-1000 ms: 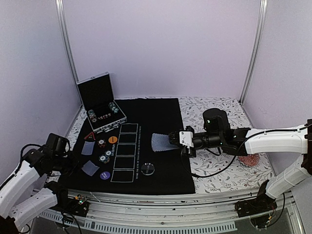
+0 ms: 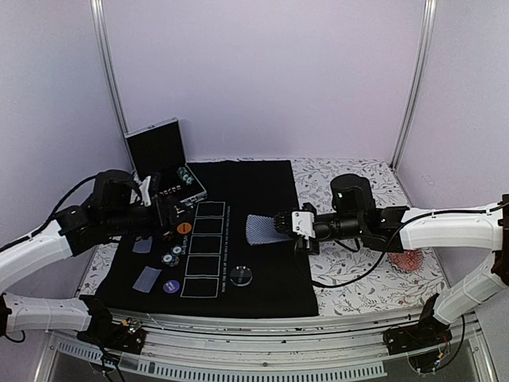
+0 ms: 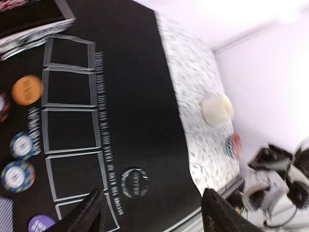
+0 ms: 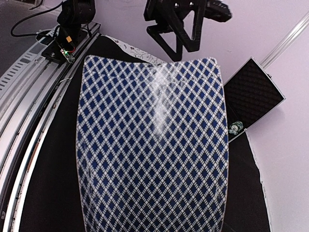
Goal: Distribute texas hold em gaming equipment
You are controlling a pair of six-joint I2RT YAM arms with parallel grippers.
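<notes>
Blue-and-white checked cards (image 4: 152,140) fill much of the right wrist view; my right gripper (image 2: 285,223) has them over the black mat (image 2: 266,191), its fingertips hidden behind them. In the left wrist view my left gripper has its fingers apart and nothing between. It is over the mat's left side, near the chip case (image 2: 155,151). Two cards lie there, one at the front (image 2: 147,279) and one farther back (image 2: 142,246). Chips lie beside the printed boxes: an orange one (image 3: 27,90), a purple one (image 2: 171,286) and blue-white ones (image 3: 18,176).
A clear round dealer piece (image 2: 241,275) lies right of the boxes. A reddish patterned item (image 2: 406,260) rests at the right, partly behind the right arm. The back right of the mat is clear.
My left arm has swung from the front left corner inward and back over the mat, now covering part of the case. The front card turned slightly. The right arm has barely moved.
</notes>
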